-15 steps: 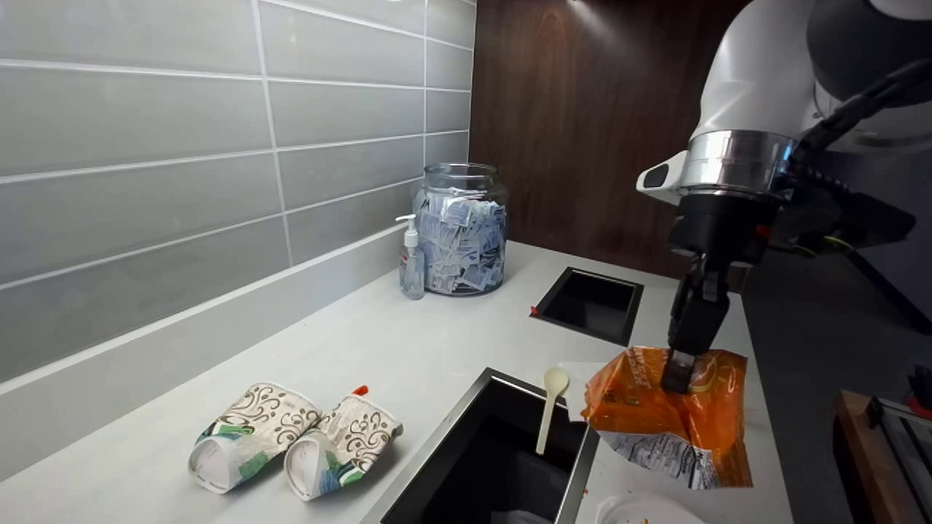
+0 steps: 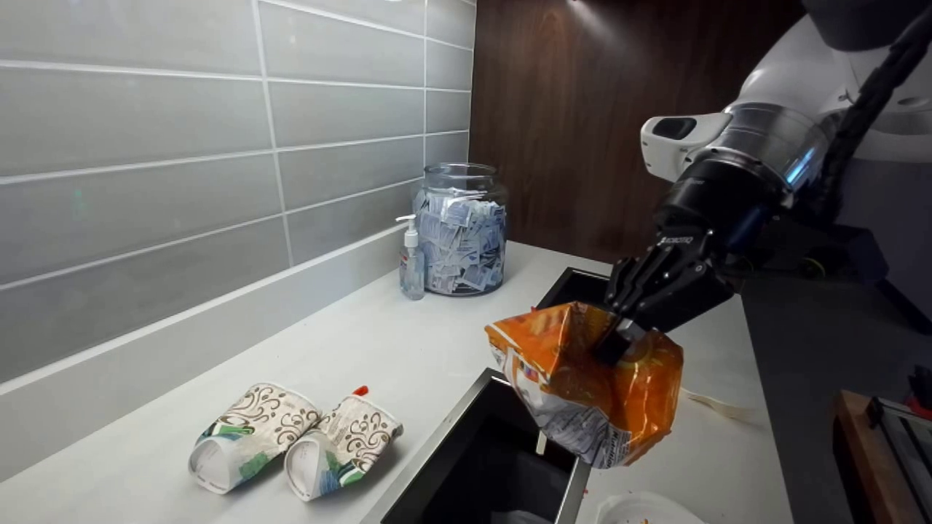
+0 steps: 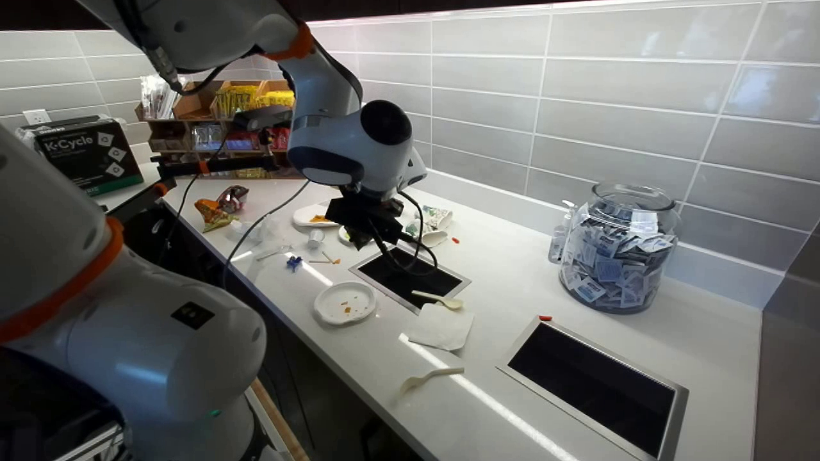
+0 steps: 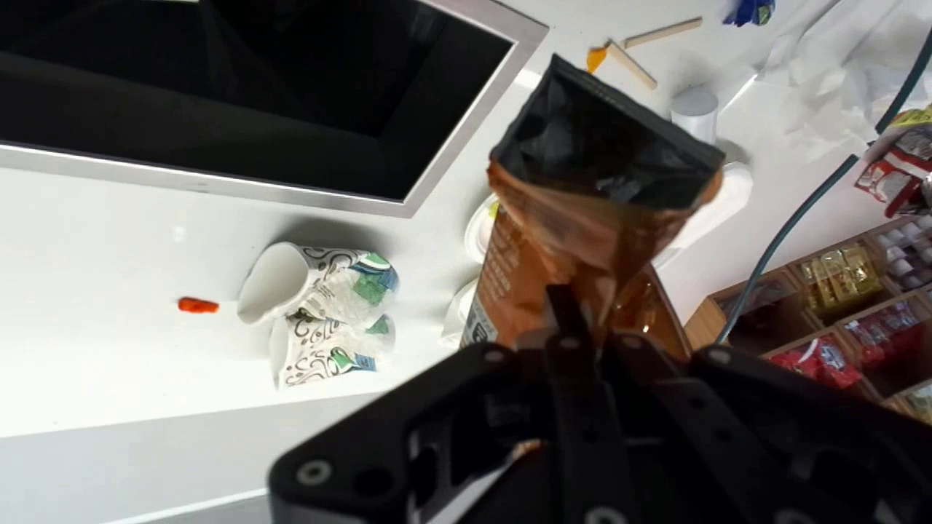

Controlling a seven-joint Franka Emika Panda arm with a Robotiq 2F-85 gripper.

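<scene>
An orange snack bag [image 2: 642, 393], crumpled and printed white and grey at its bottom, hangs from my gripper [image 2: 615, 339] above the counter. The fingers are shut on the bag's thin film. In the wrist view the bag [image 4: 546, 236] extends beyond my gripper, its dark opening [image 4: 603, 144] facing away from the fingers. The near bin opening [image 2: 489, 450] lies just left of and below the bag. Seen from the other side, the gripper [image 3: 384, 242] is over that bin opening [image 3: 403, 280], and the arm hides most of the bag.
Two crushed patterned paper cups [image 2: 253, 432] lie left of the bin. A plate with crumbs [image 3: 344, 303], a spoon [image 3: 438, 299], a napkin [image 3: 443, 326] and a fork [image 3: 426, 379] lie around it. Farther along are a second bin opening [image 3: 592, 388], a glass jar [image 3: 619, 250] and a pump bottle [image 3: 560, 237].
The bag and gripper have moved left and up in exterior view 1, towards the near bin opening. The gripper has tilted, and the bag now covers most of the spoon.
</scene>
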